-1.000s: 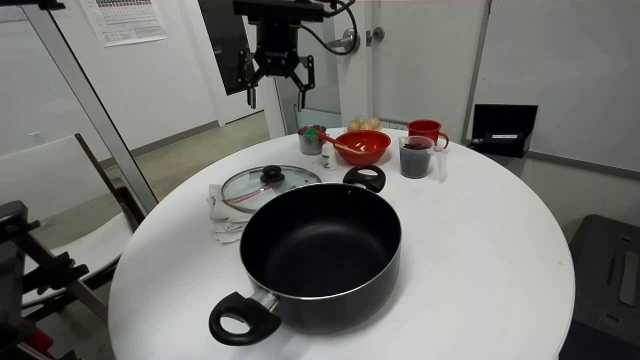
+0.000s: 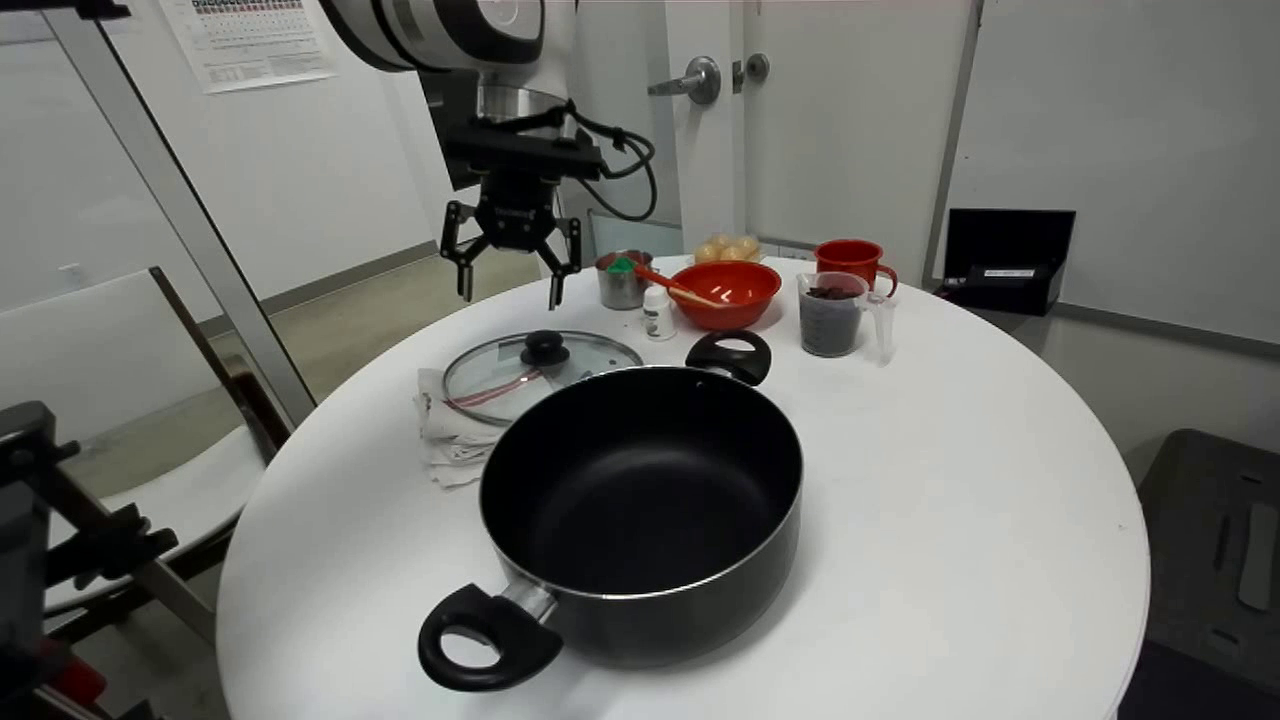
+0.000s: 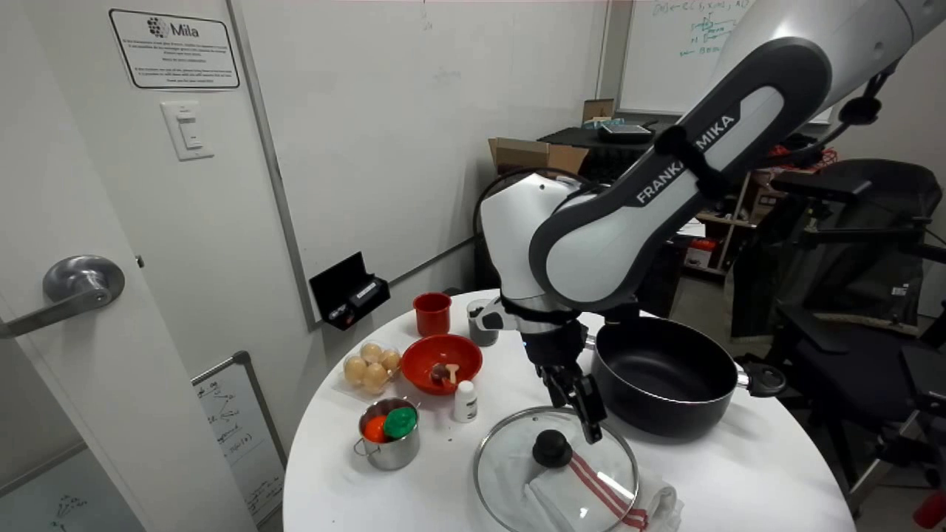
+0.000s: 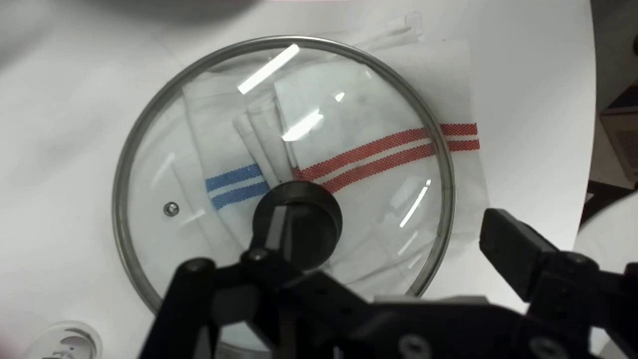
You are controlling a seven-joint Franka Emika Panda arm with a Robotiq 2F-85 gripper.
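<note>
My gripper (image 2: 513, 294) is open above the glass lid (image 2: 486, 386), with nothing between its fingers. The lid has a metal rim and a round black knob (image 3: 551, 448), and it lies on a folded white towel (image 4: 466, 197) with red and blue stripes. In the wrist view one fingertip covers part of the knob (image 4: 314, 230), while the other finger (image 4: 508, 245) hangs past the rim on the right; the knob is not midway between them. Beside the lid stands a large black pot (image 2: 642, 516), empty and uncovered.
Behind the lid stand a metal cup (image 3: 390, 448) with red and green items, a white bottle (image 3: 465, 403), a red bowl (image 3: 470, 363) holding a spoon, a red mug (image 3: 432, 315), a measuring cup (image 2: 830, 324) and round yellowish items (image 3: 370, 368). Right of the pot, the table (image 2: 960, 504) is clear.
In exterior view 1 my gripper has come down and slightly left, closer to the lid, and stays open. The lid, towel and pot have not moved.
</note>
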